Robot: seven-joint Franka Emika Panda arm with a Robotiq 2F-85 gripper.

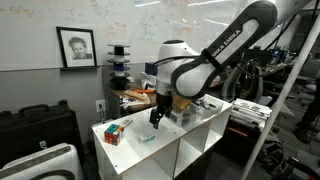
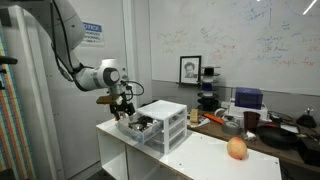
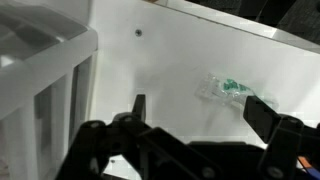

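Note:
A small clear plastic packet with green print (image 3: 230,88) lies flat on the white tabletop, right of centre in the wrist view. In exterior view 1 the same packet (image 1: 147,137) rests between a multicoloured cube (image 1: 114,133) and the arm. My gripper is open above the table, its fingers spread wide and nothing between them. The packet shows beyond the gap, closer to the right finger (image 3: 258,116). Exterior view 2 mostly hides the packet.
A white drawer unit (image 2: 168,113) stands beside the arm, with a clear drawer (image 2: 147,130) pulled out and holding dark items. Its pale edge (image 3: 35,75) fills the left of the wrist view. An orange round object (image 2: 237,148) sits on the table's other side.

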